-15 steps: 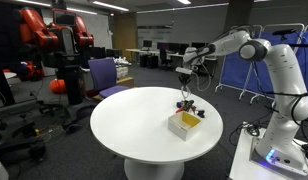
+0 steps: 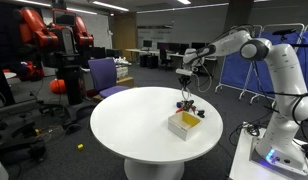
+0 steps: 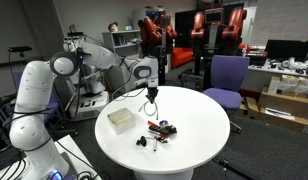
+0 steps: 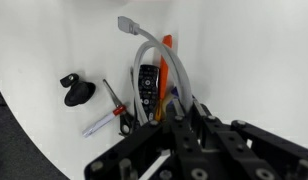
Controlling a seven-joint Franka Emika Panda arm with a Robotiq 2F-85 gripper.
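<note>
A light grey cable (image 4: pixel 172 52) with a plug at one end (image 4: pixel 131 26) loops out from my gripper. The fingers are shut on it. In the second exterior view my gripper (image 3: pixel 150 91) is above the white table, and the cable (image 3: pixel 149 108) dangles below it. The first exterior view has the gripper (image 2: pixel 181 77) over the far right part of the table. Below the cable lie a black remote (image 4: pixel 147 83), an orange stick-like item (image 4: pixel 165 66), a black mouse-like item (image 4: pixel 81 94) and a slim red-and-black tool (image 4: pixel 112 92).
An open box (image 2: pixel 182 126) stands at the right of the round white table, yellowish inside. Several small dark items (image 3: pixel 161 129) lie clustered near it. The rest of the tabletop is clear. A purple chair (image 2: pixel 103 73) stands behind.
</note>
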